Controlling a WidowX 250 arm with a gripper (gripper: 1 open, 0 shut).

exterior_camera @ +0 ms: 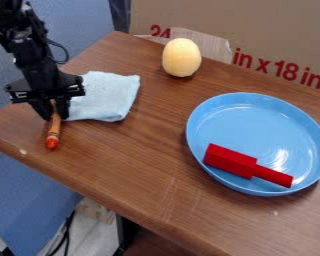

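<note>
The black gripper (47,103) is at the left of the camera view, low over an orange sausage-like object with a red tip (52,137), at the left edge of a folded pale cloth (107,96). Its fingertips are around the orange object's upper end; whether they are shut on it is hard to tell.
A blue plate (256,133) at the right holds a red roller-like object (235,164). A yellow egg-shaped object (182,57) stands at the back. The middle and front of the wooden table (163,200) are clear. The table's edge runs along the lower left.
</note>
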